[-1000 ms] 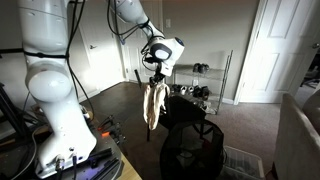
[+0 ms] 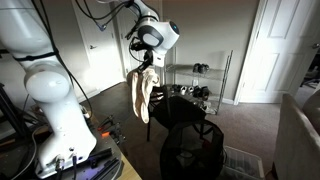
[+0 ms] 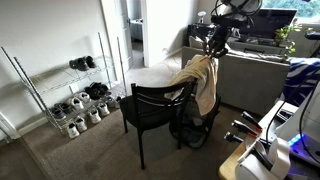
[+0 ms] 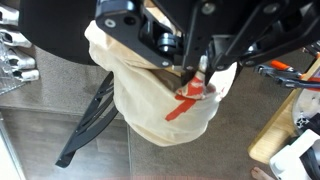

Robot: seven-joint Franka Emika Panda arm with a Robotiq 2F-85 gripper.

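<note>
A beige cloth with a red mark hangs from my gripper (image 2: 146, 62), which is shut on its upper part. In the first exterior view the cloth (image 2: 145, 94) drapes down in front of the black chair (image 2: 181, 108). The second exterior view shows the cloth (image 3: 204, 80) beside the backrest of the chair (image 3: 158, 94); whether they touch is unclear there. In the wrist view the cloth (image 4: 150, 95) spreads below the fingers, bunched near their tips.
A dark mesh basket (image 2: 190, 150) stands on the floor in front of the chair. A rack with shoes (image 3: 78, 95) is by the wall. Grey sofa (image 2: 297, 130) at right. Open floor lies between chair and rack.
My gripper has risen and shifted left in the first exterior view, carrying the cloth with it. The cloth's lower end now hangs higher. The chair and basket look unmoved.
</note>
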